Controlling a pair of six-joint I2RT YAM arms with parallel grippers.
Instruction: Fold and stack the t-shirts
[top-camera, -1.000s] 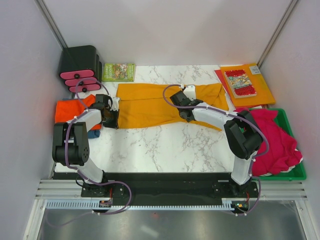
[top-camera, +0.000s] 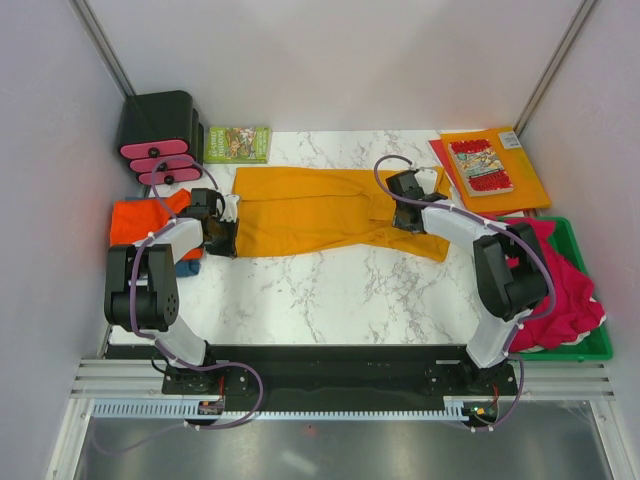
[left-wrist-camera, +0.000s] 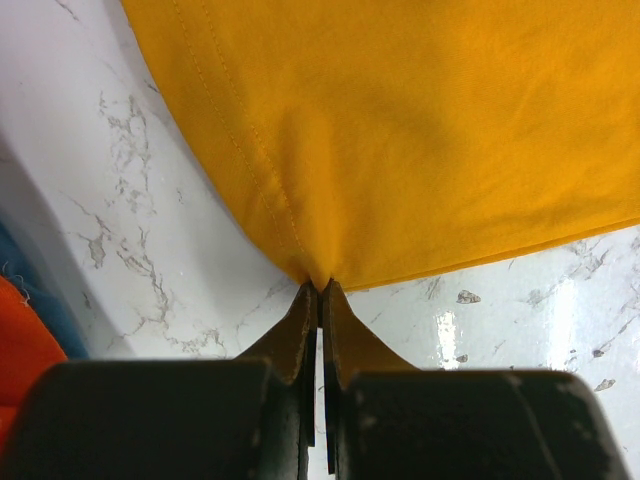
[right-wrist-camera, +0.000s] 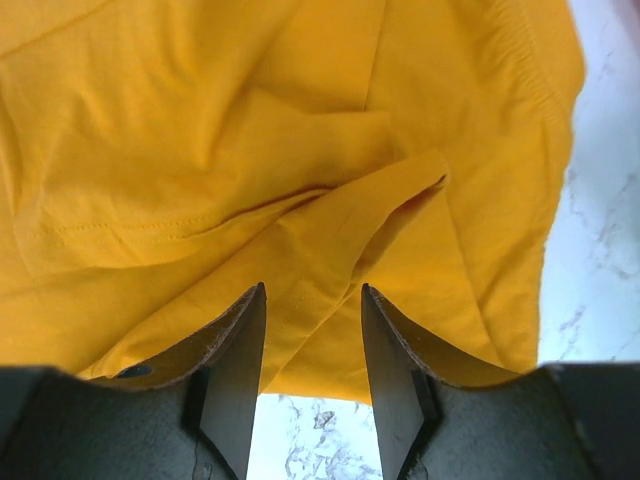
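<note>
A mustard-yellow t-shirt lies spread across the middle of the table, flat at the left and rumpled at the right. At its near left corner my left gripper is shut, with a pinch of the hem gathered between its tips. Over the shirt's right part, my right gripper stands open, nothing between its fingers. Below it a raised fold of yellow cloth runs diagonally. An orange folded shirt with blue cloth under it lies at the left, partly hidden by the left arm.
A green basket with pink-red cloth stands at the right. Behind are a black and pink drawer box, a green book and an orange folder bearing a book. The table's front strip is clear.
My right gripper has moved rightward over the shirt, from near its middle toward its right end. The left arm has stayed put at the corner.
</note>
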